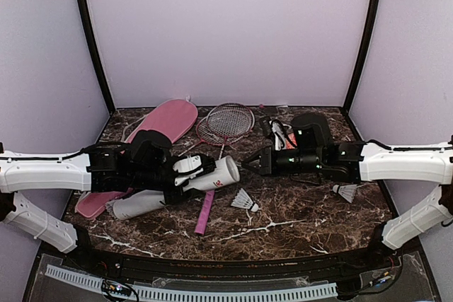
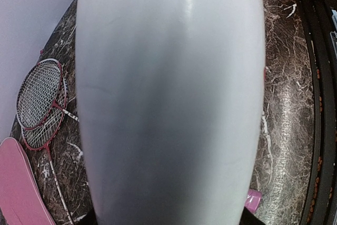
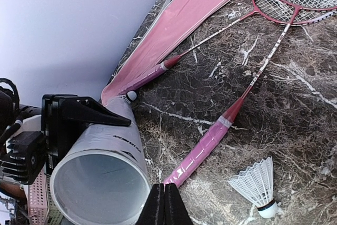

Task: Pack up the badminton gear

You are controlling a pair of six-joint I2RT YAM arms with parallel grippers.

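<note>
A white shuttlecock tube (image 1: 218,173) is held by my left gripper (image 1: 192,172), and its wide surface fills most of the left wrist view. Its open mouth (image 3: 100,189) faces the right arm, with no shuttlecock visible inside. My right gripper is shut, nothing showing between its fingers, just right of that mouth. One shuttlecock (image 1: 245,201) lies on the table below the tube's mouth, another (image 1: 345,192) at far right. By the tube's far end shows a white knob (image 3: 131,96) with a dark band. Two crossed rackets (image 1: 226,119) rest at the back.
A pink racket cover (image 1: 167,119) lies at the left back, running under the left arm. One pink racket handle (image 1: 204,213) points to the front. A small orange item (image 1: 291,141) sits behind the right gripper. The front right table is clear.
</note>
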